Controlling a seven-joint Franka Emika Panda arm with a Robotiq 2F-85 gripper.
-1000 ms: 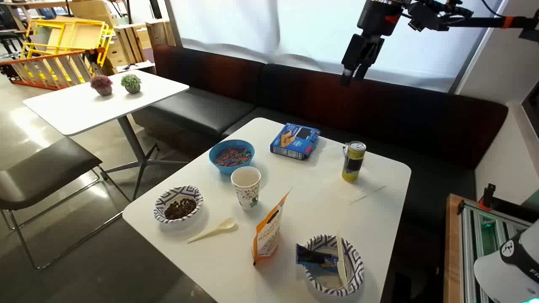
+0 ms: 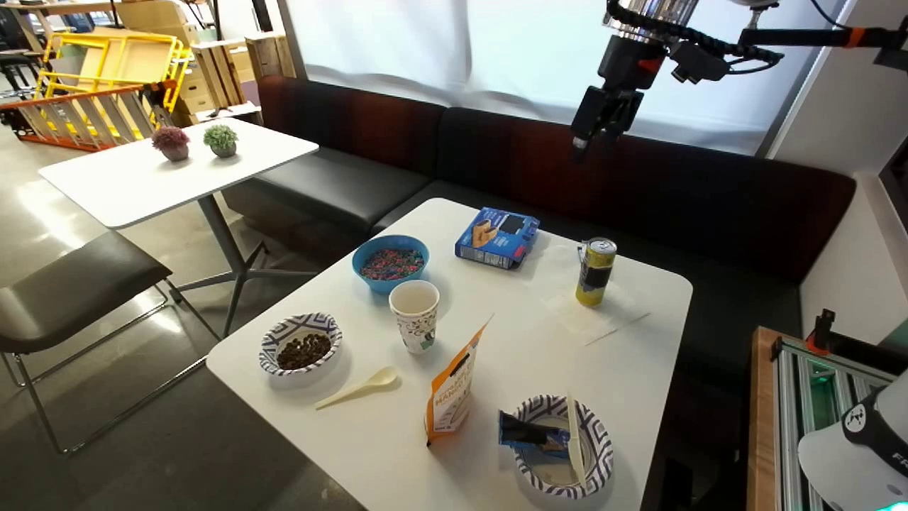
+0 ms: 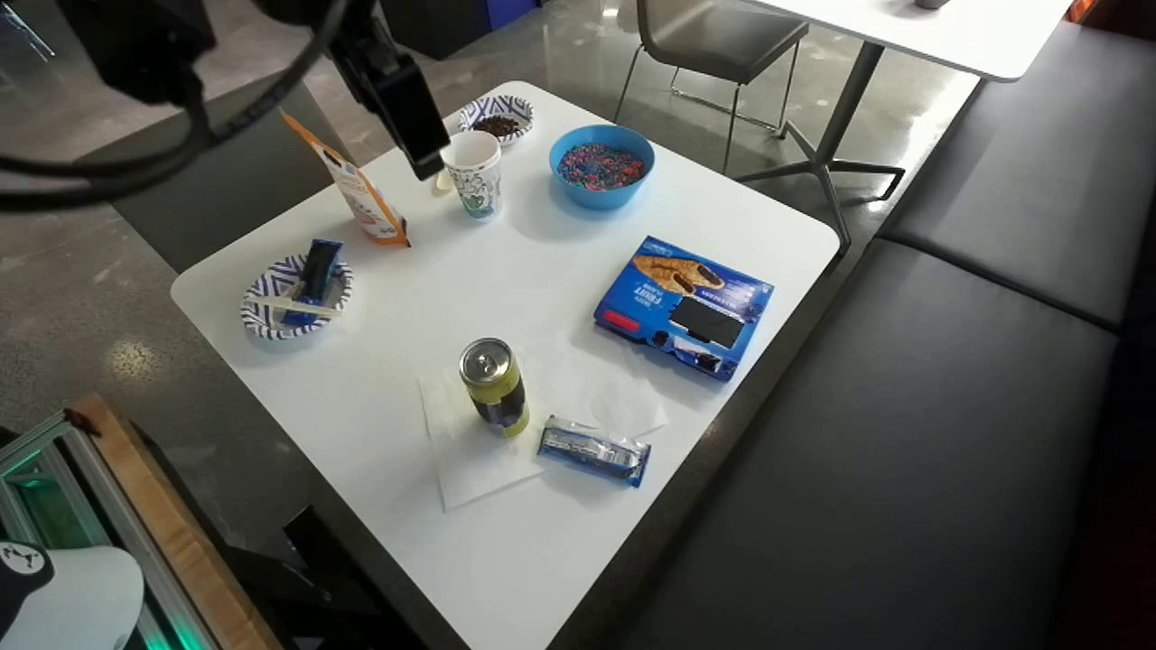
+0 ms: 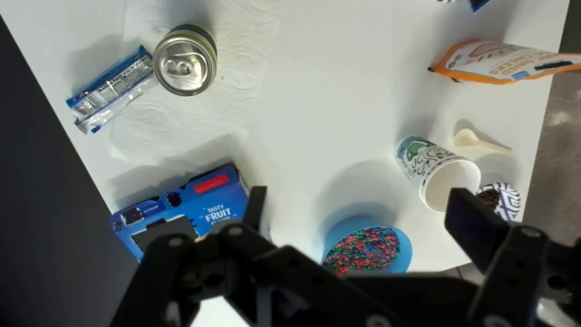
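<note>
High over the white table, my gripper stands open with nothing between its fingers; in exterior view 1 the gripper [image 2: 591, 145] hangs toward the back. Below it in the wrist view lie a blue snack box [image 4: 190, 204], a blue bowl [image 4: 406, 253] of small colourful pieces and a patterned paper cup [image 4: 422, 161]. A yellow-green can [image 3: 498, 395] stands upright on a paper towel [image 3: 455, 455], with a blue wrapped bar [image 3: 593, 451] beside it. An orange and white pouch [image 2: 451, 392] stands near the front edge.
One patterned bowl [image 2: 604, 447] holds a blue wrapper [image 2: 532, 436] and a pale utensil [image 2: 575, 443]. Another patterned bowl [image 2: 268, 345] contains dark pieces, near a pale spoon [image 2: 357, 389]. The table's middle is clear. A dark bench [image 3: 867, 433] runs alongside.
In exterior view 1, my gripper has turned and its tip has lowered slightly, with the arm above it lower too. The objects on the table look unmoved.
</note>
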